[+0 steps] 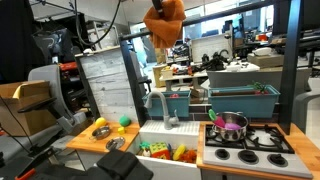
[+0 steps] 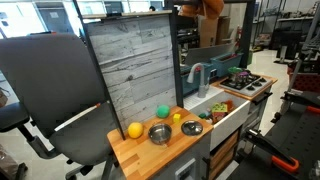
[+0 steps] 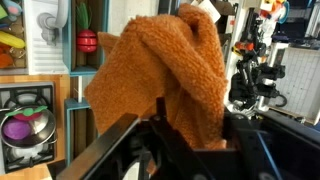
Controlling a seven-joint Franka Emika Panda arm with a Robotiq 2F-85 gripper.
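An orange-brown cloth fills the middle of the wrist view, bunched against my gripper. Its folds cover the fingertips, so how far the fingers are apart and how firmly they grip cannot be told. In exterior view 1 the cloth hangs at the top, in front of the dark overhead rail; whether it rests on the rail is unclear. Exterior view 2 shows the cloth at the upper edge, beside the rail. The gripper itself is out of exterior view 2, but a dark part of it shows above the cloth at the top edge of exterior view 1.
Below are a sink with a faucet and colourful toy food in it, a pot on the stove, and two blue bins. Metal bowls and a lemon sit on the wooden counter.
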